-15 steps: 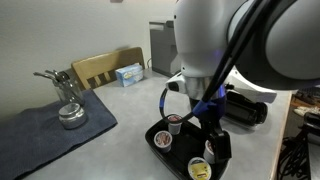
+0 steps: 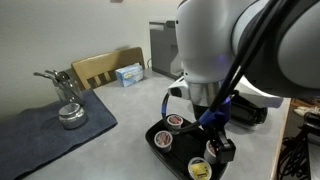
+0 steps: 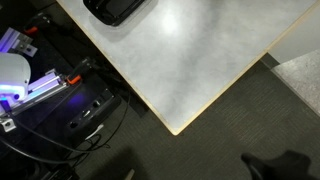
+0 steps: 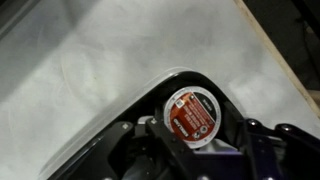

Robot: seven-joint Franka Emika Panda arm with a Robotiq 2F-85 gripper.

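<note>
A single-serve pod [image 4: 192, 117] with a red and black lid stands upright at one end of the black tray [image 4: 178, 77]. My gripper is open around it in the wrist view, one finger to each side. In exterior view 1 the gripper [image 2: 217, 148] is low over the tray's right side, and part of a white pod [image 2: 211, 152] shows by its fingers. Other pods in that tray are a red-topped one [image 2: 164, 140], one farther back [image 2: 175, 121] and a yellow-topped one [image 2: 199, 168]. The arm hides part of the tray.
On a dark cloth [image 2: 40, 137] at the left stand a metal pot [image 2: 72, 116] and a utensil holder [image 2: 67, 90]. A blue box [image 2: 130, 75] sits at the back. Bare table [image 2: 110, 155] lies left of the tray; its edge [image 3: 177, 130] is near.
In exterior view 1, my gripper's fingers have shifted slightly beside the white pod at the tray's right. The tray and the other pods have stayed in place.
</note>
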